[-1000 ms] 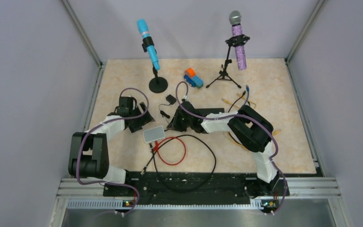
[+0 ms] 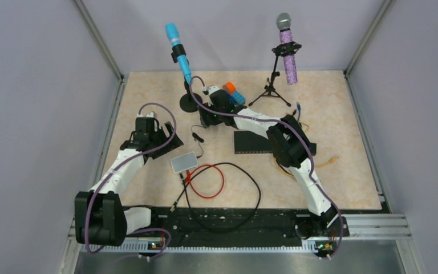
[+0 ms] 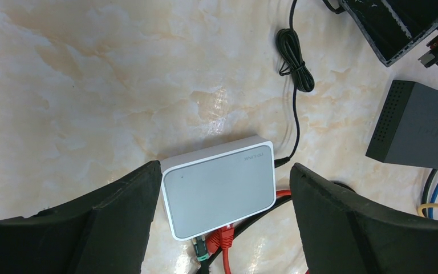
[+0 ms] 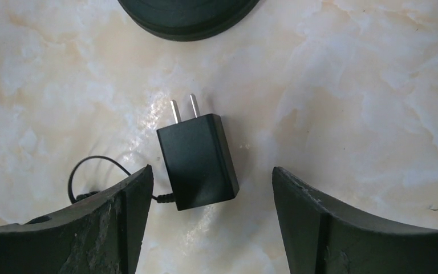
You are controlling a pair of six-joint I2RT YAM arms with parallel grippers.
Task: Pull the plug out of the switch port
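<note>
The white TP-Link switch (image 3: 219, 191) lies flat on the table, Ethernet plugs (image 3: 225, 234) along its front side. At its right edge sits the end of a thin black cord, its jack (image 3: 282, 162) meeting the case; how deep it sits is hidden. My left gripper is open, its fingers on either side of the switch in view and holding nothing. Farther back, a black power adapter (image 4: 197, 162) with two metal prongs rests on the table. Over it hovers my open right gripper, the adapter lying between its fingers in view but not gripped.
A black box (image 2: 252, 142) lies right of centre, partly under the right arm. Red and black cables (image 2: 222, 181) loop in front of the switch. Microphone stands (image 2: 190, 103) and a toy car (image 2: 235, 94) stand at the back. Bare table lies at left.
My right gripper has gone from beside the switch's right edge to the adapter farther back. My left arm has drawn slightly leftward. The switch has shifted a little left.
</note>
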